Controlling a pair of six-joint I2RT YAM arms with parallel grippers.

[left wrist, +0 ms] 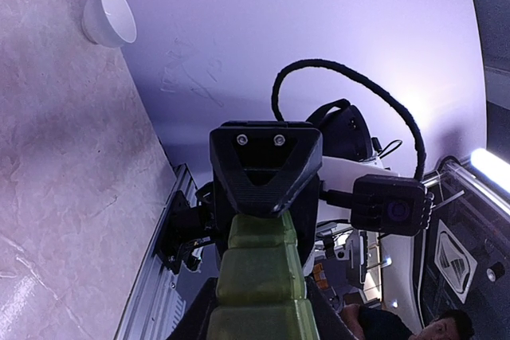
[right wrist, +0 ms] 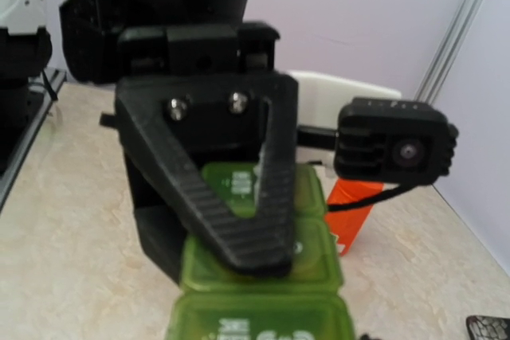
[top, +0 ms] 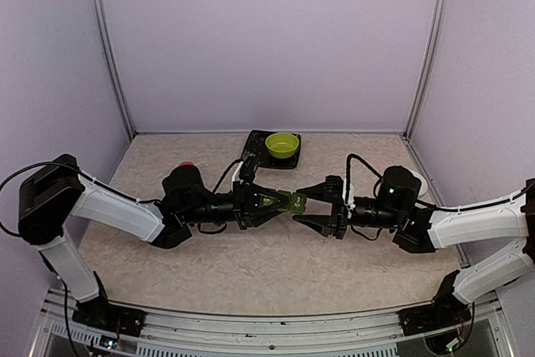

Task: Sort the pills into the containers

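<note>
A green translucent pill organizer with several lidded compartments [top: 298, 202] is held in the air between the two arms. My left gripper [top: 274, 204] is shut on its left part; that hold also shows in the right wrist view, where a black finger [right wrist: 255, 248] lies across the organizer [right wrist: 263, 316]. My right gripper [top: 296, 205] stands open at the right end, one finger above the organizer and one below. From the left wrist, a right finger [left wrist: 271, 201] appears over the far end of the green row [left wrist: 261, 276]. No pills can be made out.
Behind the arms, a green bowl [top: 282, 145] sits on a black tray [top: 259, 155]. A white bowl stands at the right side of the table. An orange object [right wrist: 351, 211] is beyond the left arm. The front of the table is clear.
</note>
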